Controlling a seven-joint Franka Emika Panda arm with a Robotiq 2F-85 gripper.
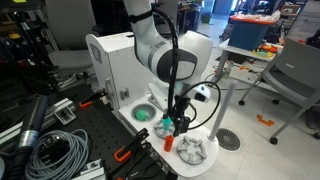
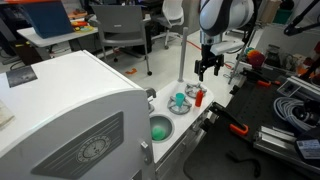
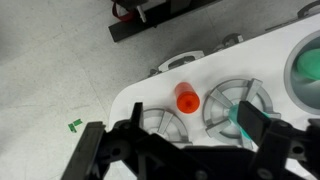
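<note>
A small red-orange cylinder stands upright on the white counter, between two grey burner grates. In the wrist view it shows between and beyond the fingers of my gripper, which is open and empty. A teal cup sits on the grate nearer the sink; the right finger partly covers it in the wrist view. Exterior view 1 has my gripper low over the counter, close to the red cylinder and the cup. A green item lies in the round sink.
A faucet rises beside the sink. The second grate is bare. A thin grey post stands at the counter's far edge. Orange-handled clamps sit along the near edge, beside the dark table.
</note>
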